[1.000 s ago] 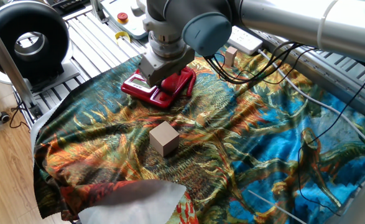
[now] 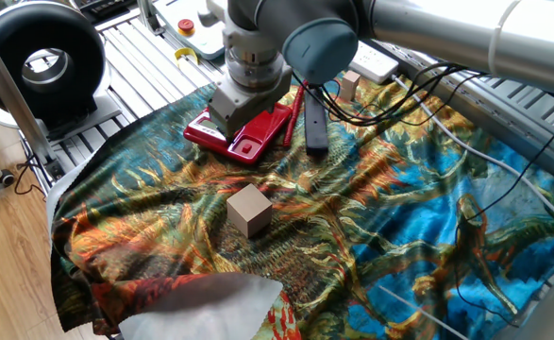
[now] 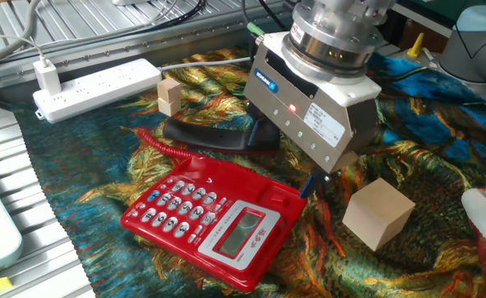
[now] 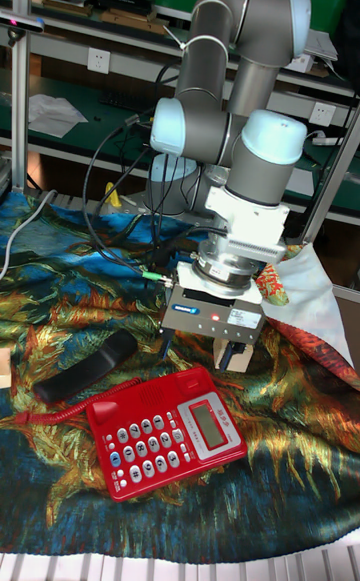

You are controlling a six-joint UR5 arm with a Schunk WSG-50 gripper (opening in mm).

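The red desk phone (image 3: 218,211) lies on the patterned cloth with its empty cradle side toward my gripper (image 3: 284,161). Its handset (image 3: 209,135) rests off the base, dark underside up, on the cloth beside it; the coiled red cord (image 3: 161,145) joins them. My gripper (image 4: 198,350) hovers over the cradle end of the phone, with its dark fingers (image 4: 166,342) well apart and nothing visible between them. In exterior view 3 the handset (image 4: 87,366) lies clear to the left of the gripper. The gripper body hides its fingertips in exterior view 1.
A cardboard-coloured cube (image 2: 249,210) sits on open cloth near the phone. Small wooden blocks (image 3: 169,97) stand by a white power strip (image 3: 98,89). Black cables (image 2: 380,113) hang beneath the arm. Much of the creased cloth (image 2: 371,217) is free.
A second ago the handset was at the phone base below the gripper, red side showing. Now it lies on the cloth beside the base, dark side up. The gripper has moved only slightly.
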